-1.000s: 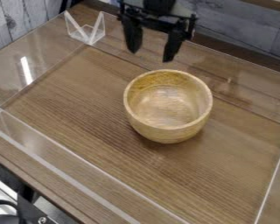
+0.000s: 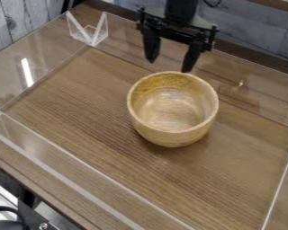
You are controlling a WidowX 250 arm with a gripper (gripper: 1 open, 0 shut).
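Observation:
A dark robot gripper (image 2: pixel 172 47) hangs over the back middle of the wooden table, just behind a large tan bowl (image 2: pixel 173 108). Its two dark fingers point down at either side. I see nothing held between them, and the gripper is open. The bowl is empty.
The wooden table (image 2: pixel 75 144) is clear to the left, right and front of the bowl. A clear, V-shaped plastic piece (image 2: pixel 86 29) stands at the back left. Dark cables lie at the lower left corner.
The gripper has shifted and changed its pose slightly behind the bowl. The bowl looks unmoved.

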